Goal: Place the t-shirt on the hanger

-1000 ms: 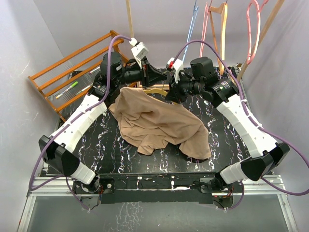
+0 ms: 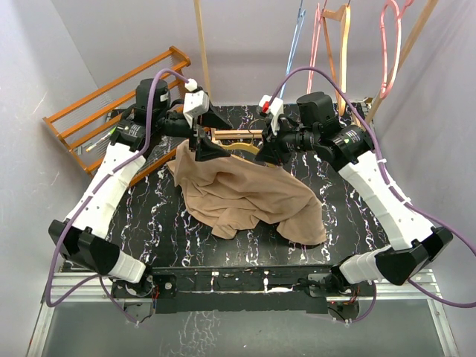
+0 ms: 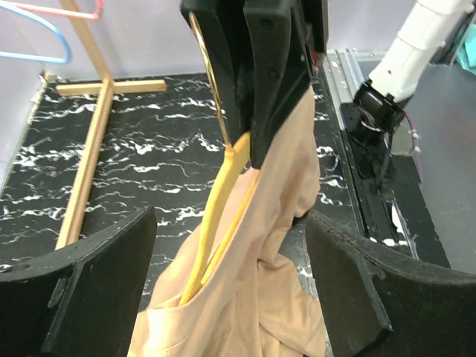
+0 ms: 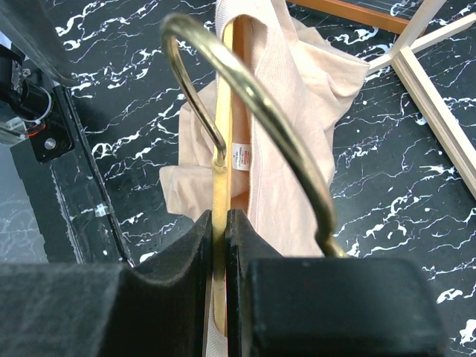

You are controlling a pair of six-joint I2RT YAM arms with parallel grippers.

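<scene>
A tan T-shirt [image 2: 253, 204] lies bunched at the middle of the table, draped around a yellow wooden hanger [image 3: 216, 216] with a metal hook [image 4: 253, 97]. My right gripper [image 2: 269, 155] is shut on the hanger, whose bar runs down between the fingers in the right wrist view. My left gripper [image 2: 212, 134] stands open at the left, over the shirt's upper end, apart from the hook. In the left wrist view its wide fingers frame the shirt and hanger.
An orange wooden rack [image 2: 104, 100] leans at the back left. Light wooden posts with blue and pink hangers [image 2: 385, 52] stand at the back right. Bare marbled table [image 2: 149, 223] surrounds the shirt.
My left gripper has moved left, away from the right gripper and the hanger's hook. The right arm and shirt have shifted little.
</scene>
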